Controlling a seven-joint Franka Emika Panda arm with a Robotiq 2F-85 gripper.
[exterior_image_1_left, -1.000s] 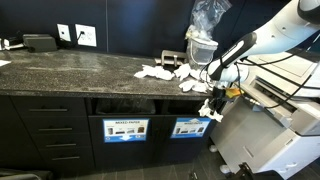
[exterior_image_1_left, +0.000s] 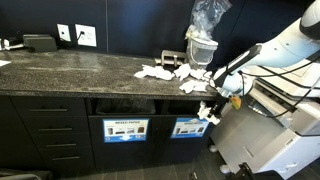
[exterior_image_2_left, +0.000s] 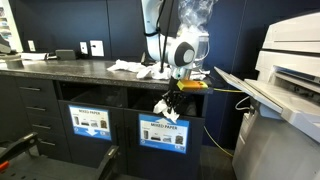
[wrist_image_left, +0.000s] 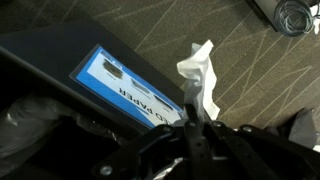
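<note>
A crumpled white paper (wrist_image_left: 199, 75) sticks out from between the fingertips of my gripper, which is shut on it. In exterior view 2 that paper (exterior_image_2_left: 163, 112) hangs below the counter edge, in front of the right-hand bin, partly over its blue-and-white "Mixed Paper" label (exterior_image_2_left: 162, 133). In exterior view 1 the paper (exterior_image_1_left: 207, 112) shows to the right of the same label (exterior_image_1_left: 188, 128). The wrist view looks down past the bin front to the carpet.
More crumpled white paper (exterior_image_1_left: 155, 72) lies on the dark countertop (exterior_image_1_left: 80, 75). A second labelled bin (exterior_image_1_left: 125, 130) stands to the left. Open bin tops lie just under the counter edge. A white machine (exterior_image_2_left: 270, 110) stands close on the right.
The arm and gripper have shifted and turned slightly at the right end of the counter. The paper stays in the gripper, hanging in nearly the same place.
</note>
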